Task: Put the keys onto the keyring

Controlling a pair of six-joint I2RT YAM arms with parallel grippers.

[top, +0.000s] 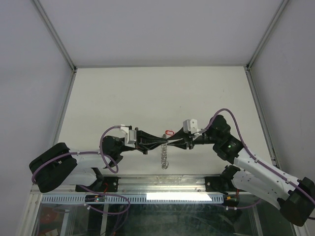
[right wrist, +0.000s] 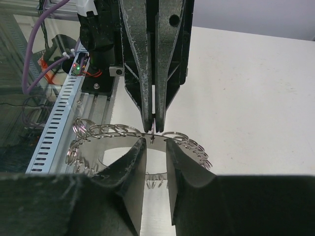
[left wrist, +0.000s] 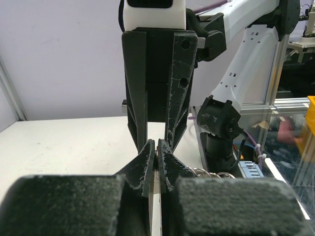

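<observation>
Held by a thin piece at the tips of my left gripper, a silvery keyring [top: 164,156] hangs down, strung with several small metal loops. In the right wrist view this shows as a wide loop [right wrist: 112,129] whose top passes between the left fingertips. My right gripper is partly open right at that spot, one finger to each side of the held piece; whether it touches cannot be told. From above, the two grippers meet tip to tip and hide the top of the keyring. No separate key can be made out.
A small red item [top: 170,132] lies on the white table [top: 162,98] just behind the fingertips. Most of the table is clear. Along its front edge runs a metal rail [top: 162,180].
</observation>
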